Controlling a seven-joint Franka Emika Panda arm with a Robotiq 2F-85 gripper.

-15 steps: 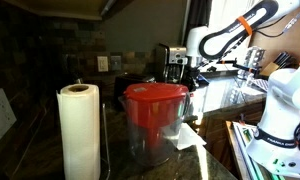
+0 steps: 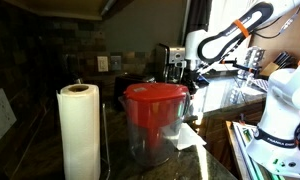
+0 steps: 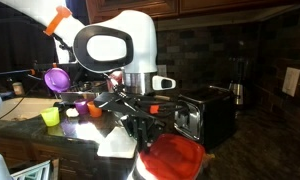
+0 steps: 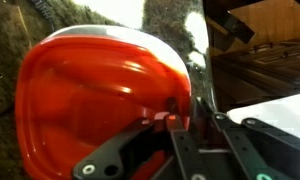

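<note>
A clear container (image 2: 150, 145) with a red lid (image 2: 155, 92) on top stands on the dark counter. My gripper (image 2: 195, 88) is at the lid's right side in exterior view 1, partly hidden behind it. From above, in the wrist view, the round red lid (image 4: 85, 110) fills the left half, with the gripper shut at its right edge. It seems to hold the lid's rim, though the exact contact is dark and blurred. Exterior view 2 shows the gripper (image 3: 140, 135) coming down beside the red lid (image 3: 172, 158).
A paper towel roll (image 2: 80, 135) stands left of the container. White paper or cloth (image 2: 190, 137) lies at its right. Behind are a dark toaster (image 3: 205, 112) and, farther left, colored cups (image 3: 52, 116). An open drawer (image 2: 225, 150) lies near the arm's base.
</note>
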